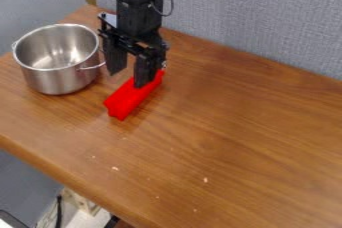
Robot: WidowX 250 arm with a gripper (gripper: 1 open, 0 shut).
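My black gripper [131, 64] hangs over the upper end of a red bar [131, 99], which lies diagonally on the wooden table [227, 142]. Its fingers point down on either side, just right of a silver pot [51, 60] with wire handles. Whether anything is between the fingers is hard to tell.
The pot stands at the left edge of the table, with dark cables [54, 212] below that edge. A pale wall [254, 22] runs along the back. The right and front of the table are clear.
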